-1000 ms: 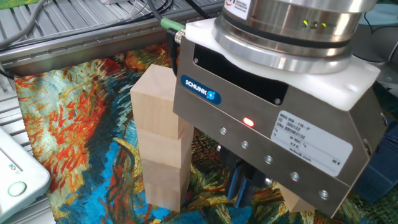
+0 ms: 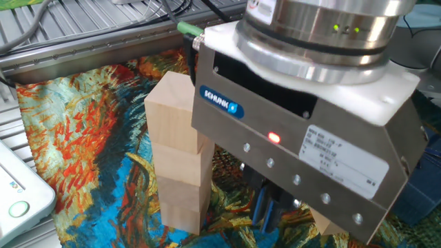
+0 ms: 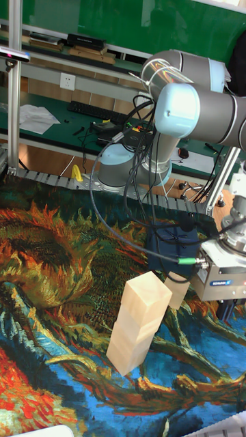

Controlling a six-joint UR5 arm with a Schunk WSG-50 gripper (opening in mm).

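Observation:
A tower of several pale wooden blocks (image 2: 180,155) rises from the patterned cloth to the left of my gripper (image 2: 264,213). Seen from exterior view 3, the tower (image 3: 138,324) leans in the picture, with its blocks slightly offset. My gripper's dark fingers, edged in blue, point down and sit close together under the housing; whether they are fully shut is unclear. No block shows between them. Another wooden block (image 2: 326,224) peeks out under the housing; in exterior view 3 this block (image 3: 176,291) is behind the tower, left of the gripper body.
The painted cloth (image 3: 58,291) covers the table, with free room left of the tower. A white device with a green button (image 2: 21,200) stands at the left edge. Loose cables (image 3: 134,244) hang from the arm, and a dark blue box (image 3: 171,244) lies behind.
The gripper housing has shifted very slightly down and left and looks a little blurred now. The tower and the other block have not visibly moved.

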